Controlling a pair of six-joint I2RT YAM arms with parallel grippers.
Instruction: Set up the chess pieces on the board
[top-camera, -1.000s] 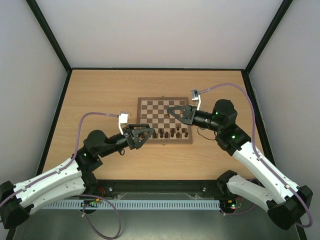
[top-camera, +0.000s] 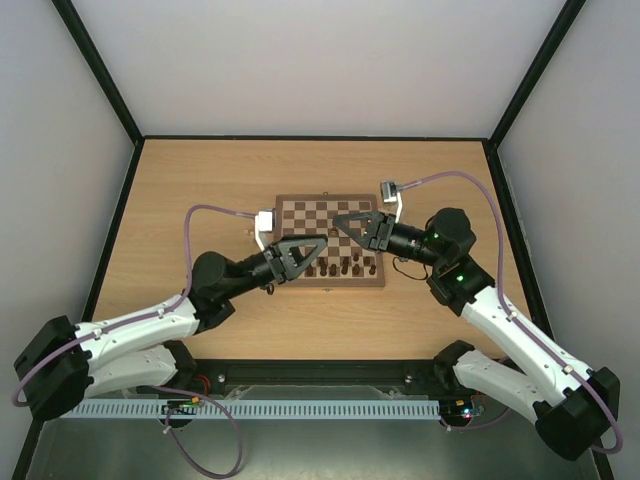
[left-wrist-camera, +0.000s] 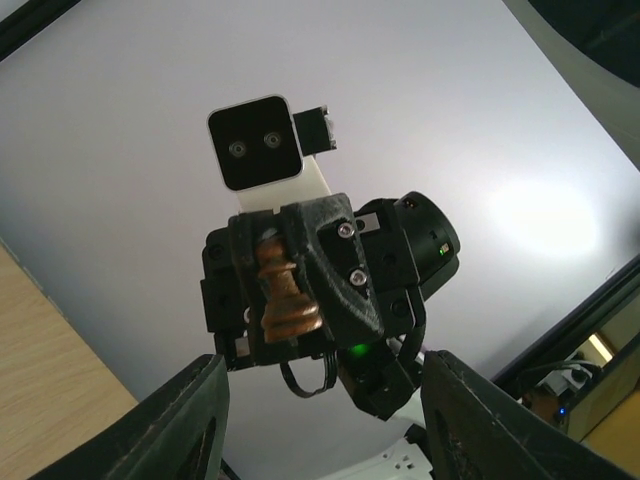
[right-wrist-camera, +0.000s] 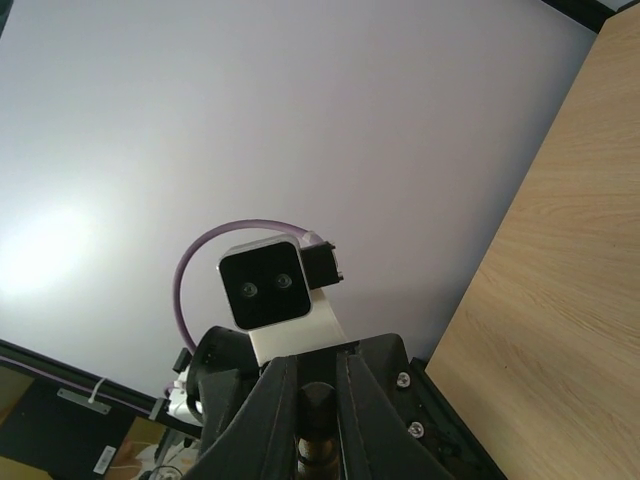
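Observation:
The chess board (top-camera: 330, 199) lies mid-table, with several dark pieces (top-camera: 333, 269) standing along its near side. Above it my right gripper (top-camera: 337, 222) is shut on a brown wooden chess piece (left-wrist-camera: 287, 300), whose base sticks out from the fingers in the left wrist view. The right wrist view shows that piece's dark end (right-wrist-camera: 317, 402) between the fingers. My left gripper (top-camera: 322, 241) faces the right one over the board's left part. Its fingers (left-wrist-camera: 190, 415) are apart with nothing between them; the held piece is farther ahead, beyond the fingertips.
The two grippers are close together over the board and hide part of it. A small light piece (top-camera: 250, 232) seems to be on the table left of the board. Bare table (top-camera: 190, 200) stretches out on either side.
My left gripper has moved right and slightly up in the top view, closer to the right gripper. The right arm has stayed almost still.

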